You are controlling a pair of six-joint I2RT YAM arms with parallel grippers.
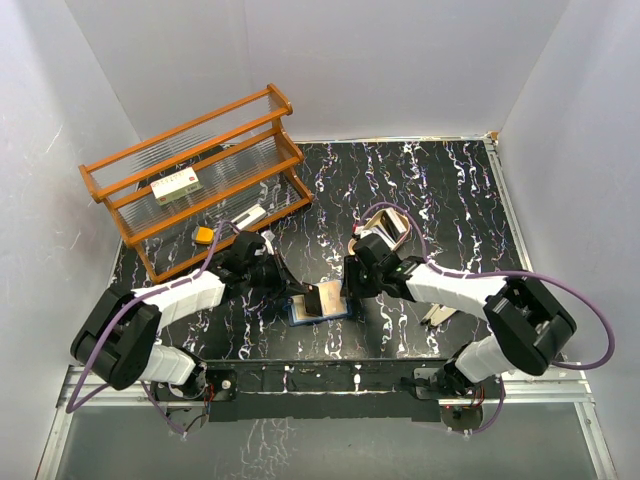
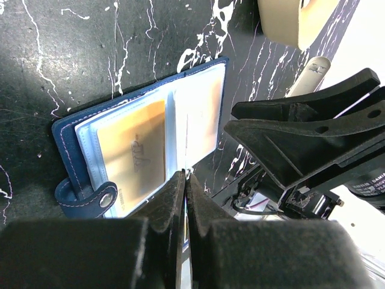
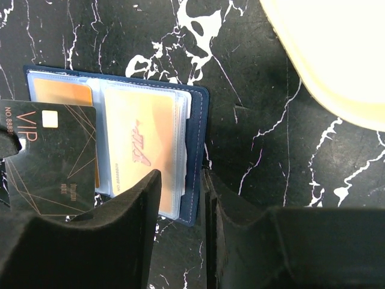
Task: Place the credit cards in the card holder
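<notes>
The open card holder [image 1: 335, 300] lies on the marble table between the arms, its pale sleeves showing in the left wrist view [image 2: 132, 147]. A black VIP card [image 3: 51, 159] appears at the left of the right wrist view, over the holder's left part, with a dark fingertip at its edge. My left gripper is shut, its tips over the holder's middle; whether the card is between them is hard to see. My right gripper is shut at the holder's [image 3: 138, 144] right edge; what is between its fingers is unclear.
A beige container [image 1: 390, 225] with cards stands behind the right arm. A wooden rack [image 1: 200, 190] with boxes fills the back left. Pale objects [image 1: 437, 315] lie by the right arm. The back-right table is clear.
</notes>
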